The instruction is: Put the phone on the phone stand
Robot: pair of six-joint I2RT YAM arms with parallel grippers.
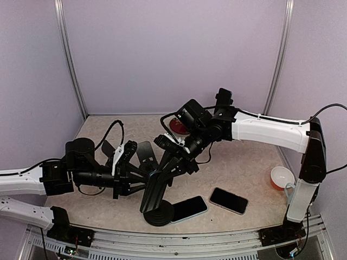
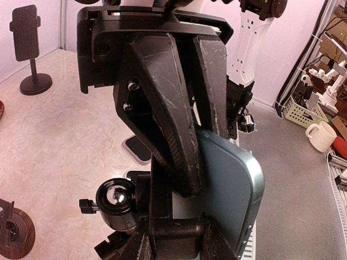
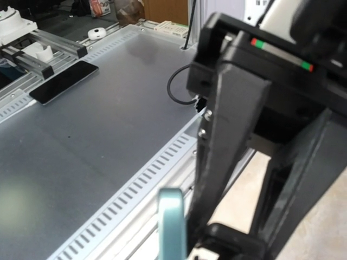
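A black phone stand (image 1: 158, 215) with a round base stands at the front centre, its upper part between my two grippers. A blue-grey phone is at the stand; its edge (image 3: 171, 222) shows in the right wrist view. My right gripper (image 1: 169, 168) is shut on the phone from above, its black fingers over the top edge in the left wrist view. My left gripper (image 1: 142, 181) is shut at the stand from the left; what exactly lies between its fingers is hard to tell.
Two phones (image 1: 188, 209) (image 1: 229, 200) lie flat right of the stand. A white bowl (image 1: 281, 176) and a cup sit at the right edge. Other stands (image 2: 36, 83) and a red object (image 1: 178, 126) stand at the back.
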